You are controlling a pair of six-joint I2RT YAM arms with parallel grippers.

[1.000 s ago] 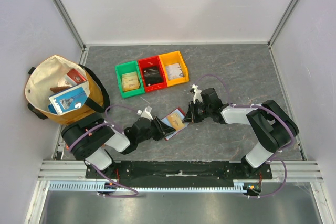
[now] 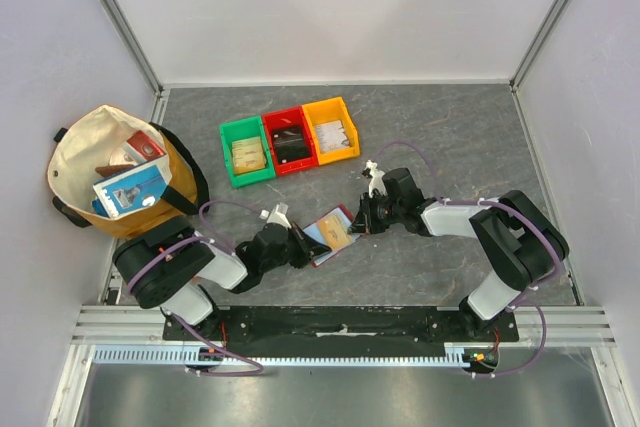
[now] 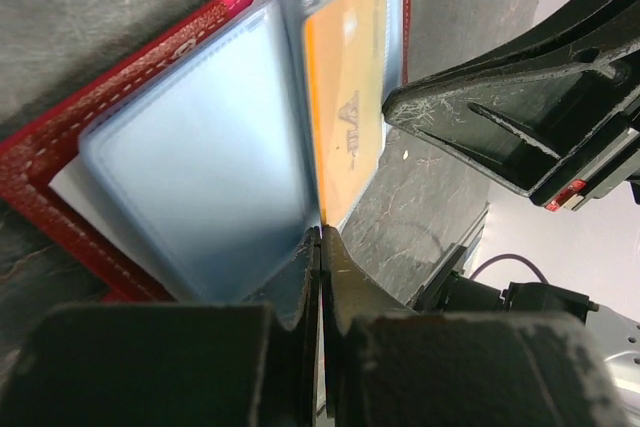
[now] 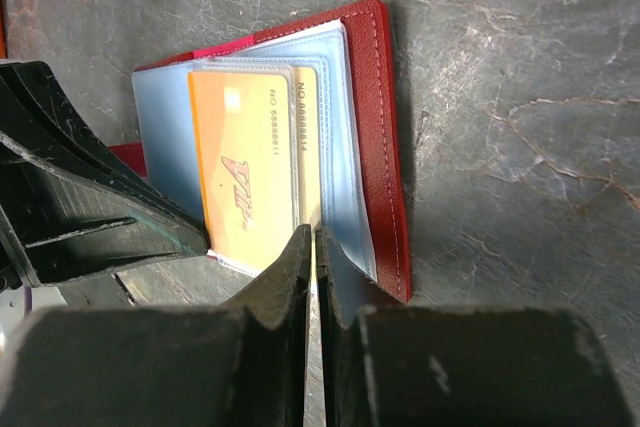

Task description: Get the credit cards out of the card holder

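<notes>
The red-edged card holder (image 4: 388,162) lies open on the table between both grippers, with pale blue and clear sleeves. A gold card (image 4: 240,167) sits in a raised clear sleeve, and the edge of a second gold card (image 4: 308,137) shows behind it. My left gripper is shut at the gold card's side edge, nothing visible between its tips. My right gripper is shut on the lower edge of a clear sleeve of the holder; the exact layers pinched are hard to tell.
Green (image 2: 240,179), red (image 2: 300,164) and yellow (image 2: 340,153) bins holding items stand behind the holder. A tan bag (image 2: 150,222) with boxes is at the left. Table space on the right is clear.
The left gripper has shifted slightly beside the gold card, and its fingertips, apart a second ago, are now together. Its fingers missed the gold card and hold nothing; the card is still in its clear sleeve. The right arm and the holder look unmoved.
</notes>
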